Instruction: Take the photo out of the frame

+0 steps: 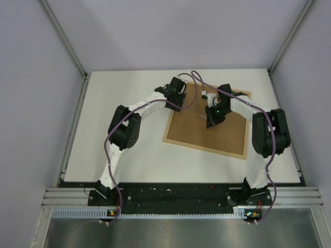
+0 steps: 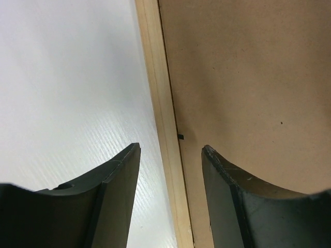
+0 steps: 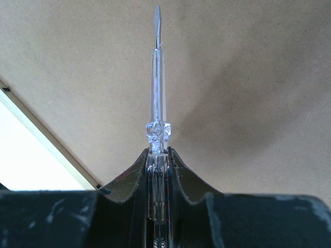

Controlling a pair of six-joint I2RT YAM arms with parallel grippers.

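The picture frame lies back side up, its brown backing board (image 1: pixel 196 126) edged by a light wooden rim (image 1: pixel 207 149). In the left wrist view my left gripper is open above the rim (image 2: pixel 166 124), one finger over the white table and one over the board. A small black tab (image 2: pixel 180 137) pokes from the rim's inner edge. My right gripper is shut on a clear-handled screwdriver (image 3: pixel 158 93) over the board; its flat metal tip points away from the fingers. The photo is hidden from view.
More dark tabs (image 3: pixel 6 89) show along the rim in the right wrist view. White table (image 1: pixel 114 155) lies bare to the left and in front of the frame. Purple cables (image 1: pixel 194 93) loop above the frame near both grippers.
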